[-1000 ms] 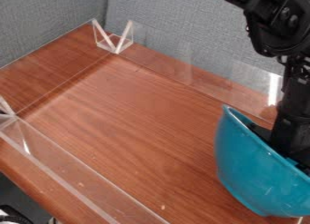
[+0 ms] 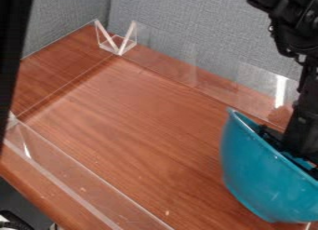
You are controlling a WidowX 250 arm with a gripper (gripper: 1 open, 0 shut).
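A teal bowl (image 2: 255, 178) sits at the right of the wooden tray floor, tilted away from the camera. The black robot gripper (image 2: 300, 150) reaches down into it from the upper right, at the frame's edge. Its fingers are hidden behind the bowl's rim or too dark to make out, so neither their opening nor anything between them can be told.
Clear plastic walls (image 2: 87, 182) border the wooden floor (image 2: 137, 113), which is bare left of the bowl. Grey padded panels (image 2: 187, 33) stand behind. A dark shape covers the upper left edge.
The arm has shifted slightly to the right, still down at the bowl. A dark shape has grown along the left edge. The bowl looks unmoved.
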